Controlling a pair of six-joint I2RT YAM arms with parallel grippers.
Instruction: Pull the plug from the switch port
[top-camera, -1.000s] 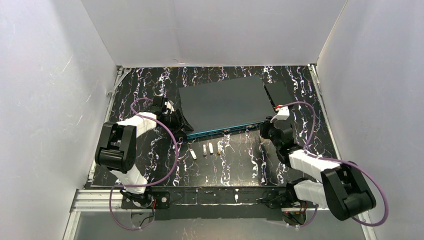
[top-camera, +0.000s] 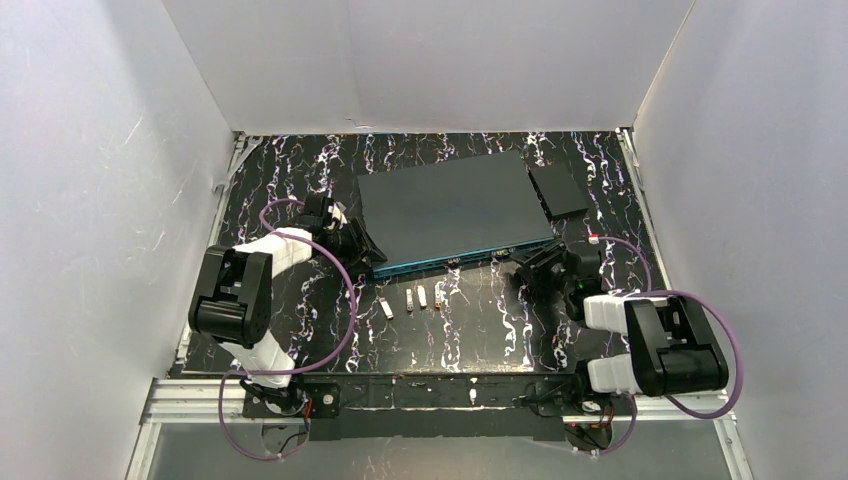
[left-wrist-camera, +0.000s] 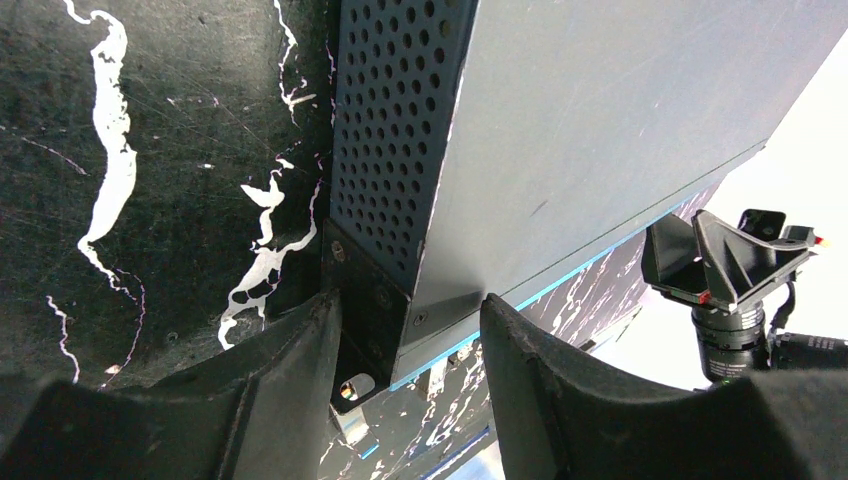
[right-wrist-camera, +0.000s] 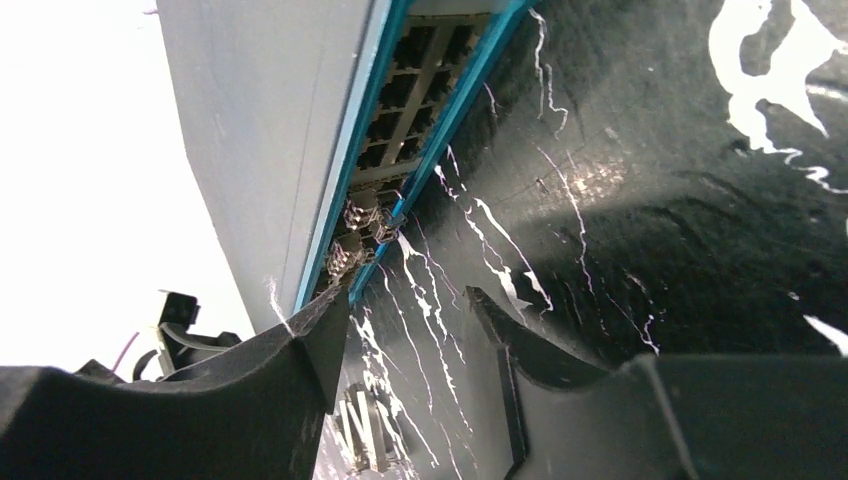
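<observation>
The switch is a flat dark box (top-camera: 455, 205) with a blue-edged front, set at a slant on the table. At its left front corner, my left gripper stands open, one finger on either side of the corner in the wrist view. My right gripper is open near the right part of the front, with no plug between its fingers. Two metallic port pieces (right-wrist-camera: 362, 215) show in the front face ahead of it; whether either is a plug I cannot tell. Empty-looking dark ports (right-wrist-camera: 415, 85) line the face beside them.
Several small modules (top-camera: 422, 297) lie on the table before the switch; one metallic module (right-wrist-camera: 362, 430) appears low in the right wrist view. A black box (top-camera: 559, 190) stands off the switch's right side. Marbled table (top-camera: 480, 340) is clear toward the front.
My right gripper has turned and tilted at the switch's right front, its wrist coming lower and its arm's elbow moving left and forward. The left arm and switch look unchanged.
</observation>
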